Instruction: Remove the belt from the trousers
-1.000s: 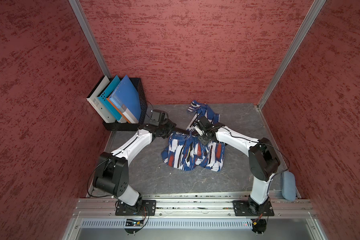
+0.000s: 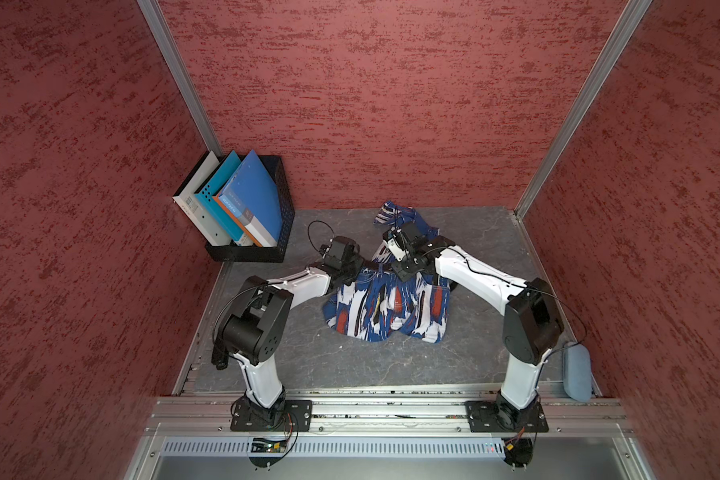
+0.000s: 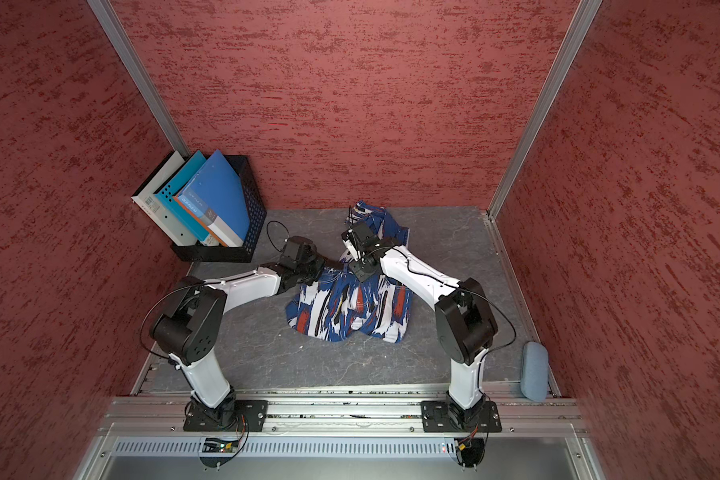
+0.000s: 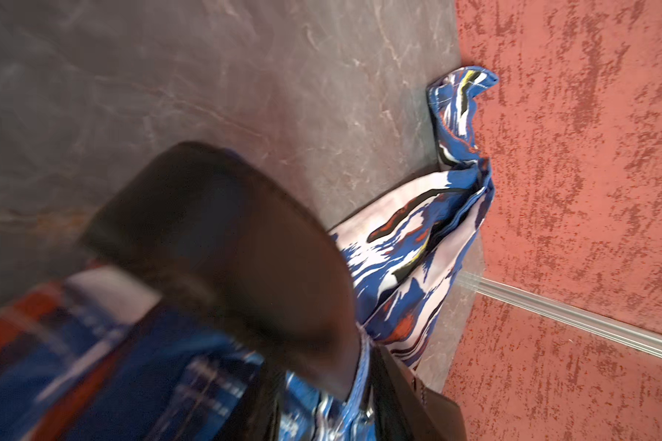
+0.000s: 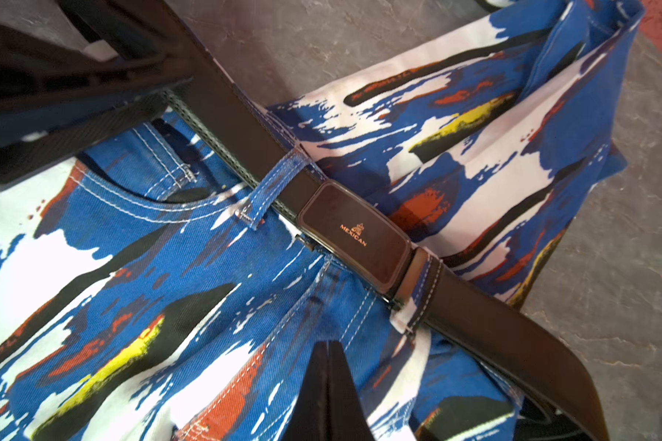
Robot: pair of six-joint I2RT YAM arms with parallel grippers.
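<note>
Blue trousers [image 2: 368,308] with white, red and black streaks lie spread mid-table. A dark leather belt [image 5: 507,330] runs through their loops, its plate buckle [image 5: 356,235] fastened at the front. In the right wrist view my right gripper is shut over the cloth below the buckle, nothing between its fingers; the buckle is outside them. My left gripper is open at the waistband, its two fingers [image 4: 261,400] apart with belt and cloth beyond them. Whether they touch the belt cannot be told. Upper left in the right wrist view, the left gripper's dark parts overlap the belt.
A black basket [image 2: 252,254] with several upright folders [image 2: 252,200] stands at the back left. A blue-grey case [image 2: 577,373] lies at the front right. Grey tabletop in front of the trousers is free. Both arms are close together above the waistband.
The right gripper has shifted slightly and stays shut.
</note>
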